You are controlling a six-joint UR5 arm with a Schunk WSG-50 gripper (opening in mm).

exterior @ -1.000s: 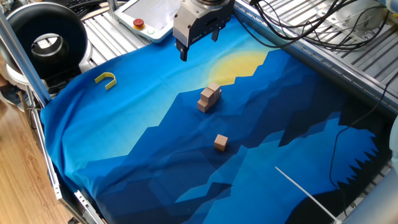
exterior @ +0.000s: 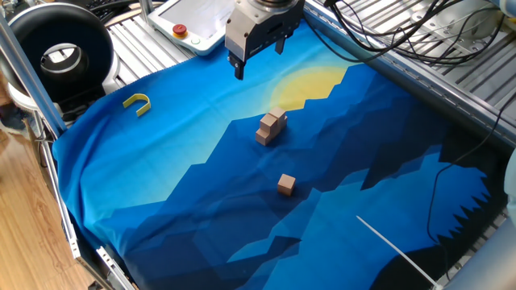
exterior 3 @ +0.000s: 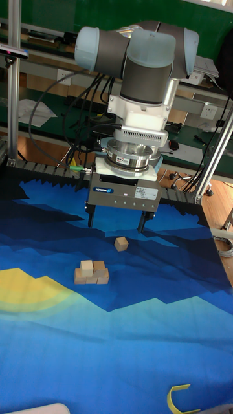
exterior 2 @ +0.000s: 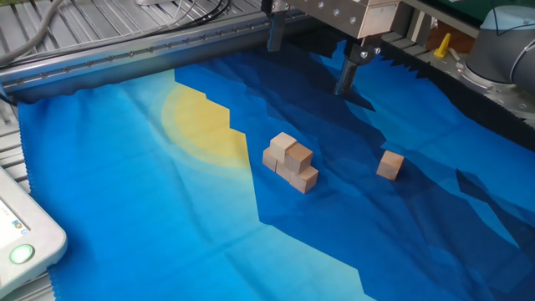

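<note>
Small wooden cubes are built into a two-layer stack (exterior 3: 91, 279), with two cubes resting on a lower row of three. One of the upper cubes (exterior 2: 282, 145) is paler than its neighbour (exterior 2: 299, 157). A single loose cube (exterior: 286, 185) lies on the cloth, apart from the stack; it also shows in exterior view 2 (exterior 2: 390, 165) and exterior view 3 (exterior 3: 121, 244). My gripper (exterior 3: 116, 222) hangs above the cloth with its fingers wide apart. It is open, nothing sits between the fingertips, and it touches neither stack nor loose cube.
A blue patterned cloth (exterior: 185, 145) covers the table, mostly clear and slightly wrinkled. A yellow U-shaped piece (exterior: 139, 103) lies near its left edge. The teach pendant (exterior: 193, 22) with a red button rests beyond the cloth. A thin pale rod (exterior: 395, 246) appears in exterior view 1.
</note>
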